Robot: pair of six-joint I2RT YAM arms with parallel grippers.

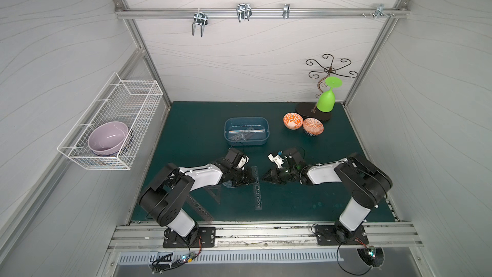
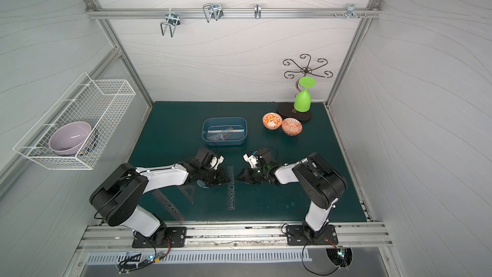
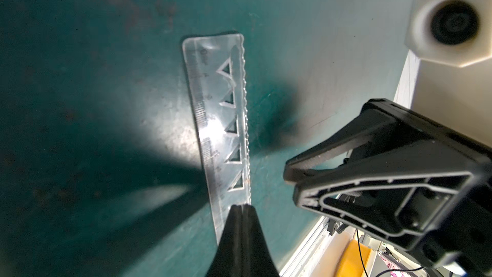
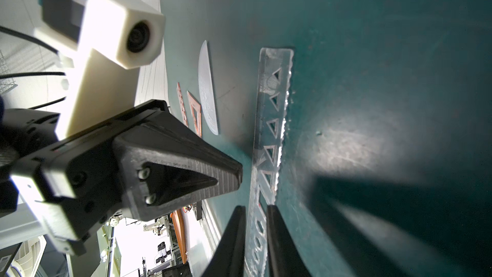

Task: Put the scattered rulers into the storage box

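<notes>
A clear ruler [image 1: 257, 197] lies flat on the table between my two grippers. My left gripper is shut, its fingertips together over the ruler, with nothing held; the ruler [image 3: 217, 123] lies outside them. On the other side, my right gripper has a narrow gap between its fingers, above the same ruler [image 4: 269, 118], and holds nothing. Left of it lie another ruler [image 1: 198, 208], a set square [image 1: 213, 194] and a semicircular protractor [image 4: 208, 92], the last partly hidden by the left gripper from above. The blue storage box [image 1: 246, 119] contains clear pieces.
Two orange-patterned bowls [image 1: 293, 120] stand at the back right beside a dark stand holding a green goblet [image 1: 326, 101]. A wire basket [image 1: 143, 103] with a lilac bowl [image 1: 108, 138] hangs on the left wall. The front right table area is clear.
</notes>
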